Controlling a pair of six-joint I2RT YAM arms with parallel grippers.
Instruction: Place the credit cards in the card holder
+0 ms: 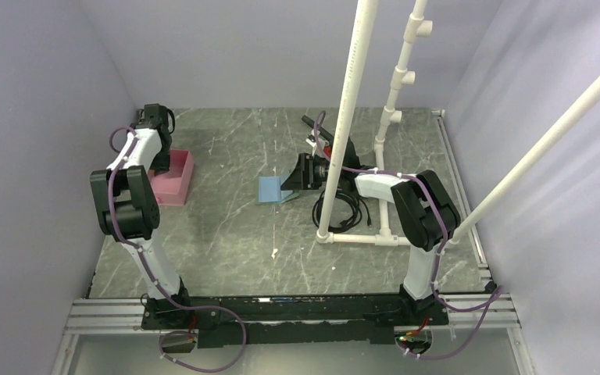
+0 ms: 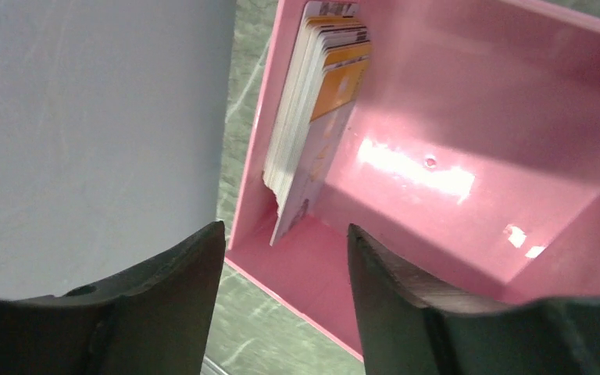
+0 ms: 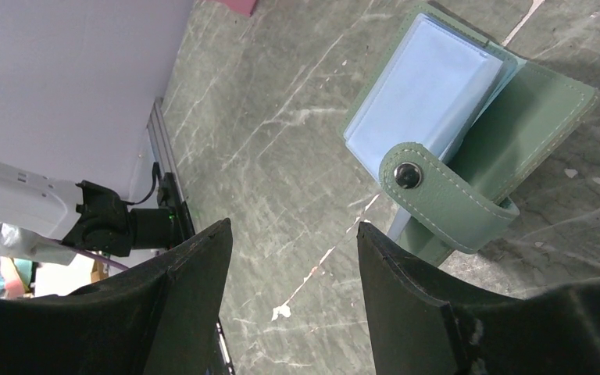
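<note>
A stack of credit cards (image 2: 316,117), white-edged with orange and pale faces, leans against the side wall of a pink box (image 2: 437,101). Above the box, my left gripper is open with nothing between its fingers, its tips apart from the cards. The card holder (image 1: 269,190) lies mid-table; the right wrist view shows its green cover, pale blue sleeves and a snap strap (image 3: 445,195). My right gripper stands open beside the holder, near the strap, and holds nothing. In the top view the cards are hidden by the left arm.
White pipes (image 1: 340,117) rise on the right, with a coiled black cable (image 1: 340,212) at their foot. A grey wall (image 2: 94,133) stands close to the box on its card side. Bare table lies between box and holder.
</note>
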